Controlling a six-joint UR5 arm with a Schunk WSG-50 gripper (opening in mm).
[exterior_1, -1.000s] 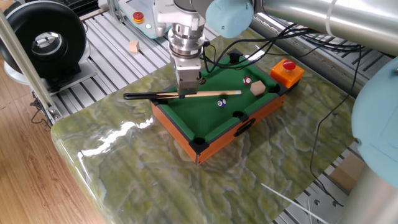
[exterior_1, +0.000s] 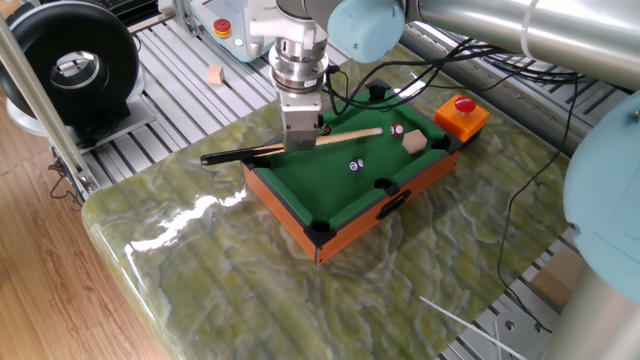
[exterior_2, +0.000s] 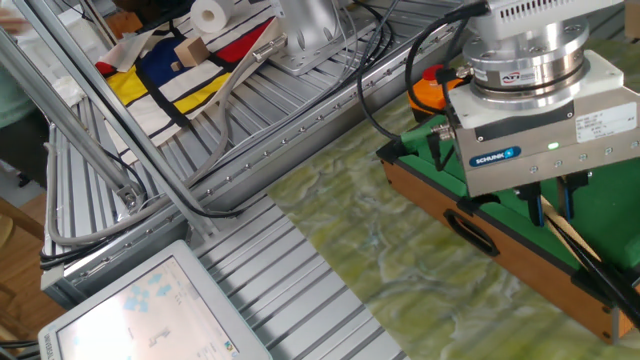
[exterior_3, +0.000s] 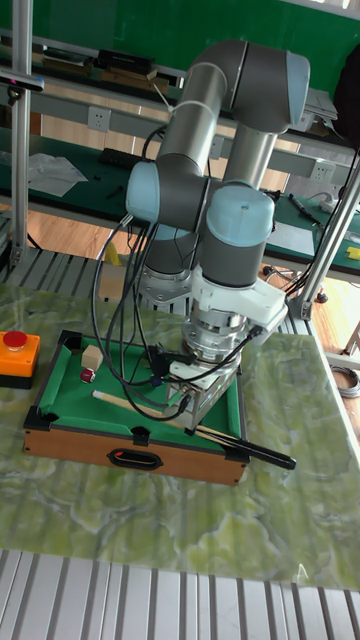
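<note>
A toy pool table (exterior_1: 330, 185) with green felt and orange-brown sides stands on the marbled green tabletop. My gripper (exterior_2: 552, 212) is low over one end of it, its dark fingers (exterior_2: 536, 207) on either side of the cue stick (exterior_2: 572, 235), and it looks shut on the stick. In exterior view 1 the cue (exterior_1: 350, 137) lies slantwise across the felt. Its black handle (exterior_1: 226, 156) sticks out past the table's rim. A dark blue ball (exterior_1: 356, 165) and a red ball (exterior_1: 397, 130) lie on the felt. The gripper body hides the middle of the cue.
A wooden block (exterior_1: 414, 141) sits on the felt near a corner pocket. Beside that end stands an orange emergency-stop box (exterior_1: 461, 118). Black cables (exterior_1: 440, 65) hang from the arm close to the pool table. The tabletop (exterior_1: 220, 270) in front is clear.
The cue has turned: its pale tip has swung toward the far side, away from the blue ball. The gripper has shifted very slightly. Balls and block have stayed put.
</note>
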